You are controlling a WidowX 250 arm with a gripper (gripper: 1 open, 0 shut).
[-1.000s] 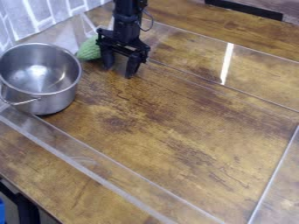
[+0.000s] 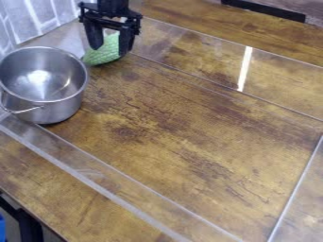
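Note:
My black gripper (image 2: 109,34) hangs at the top left of the camera view, over a green object (image 2: 106,53) that lies near the left edge of the wooden table. The gripper partly covers that object; whether its fingers touch it, and whether they are open or shut, is unclear. A large steel pot (image 2: 43,87) stands at the left, in front of the green object, with a wire handle along its near side.
Clear strips run along the table's sides and across its back. The middle and right of the table are bare. A dark edge lies at the top right.
My gripper has moved up and to the left, from over the bare wood beside the green object to above it. The pot is unmoved.

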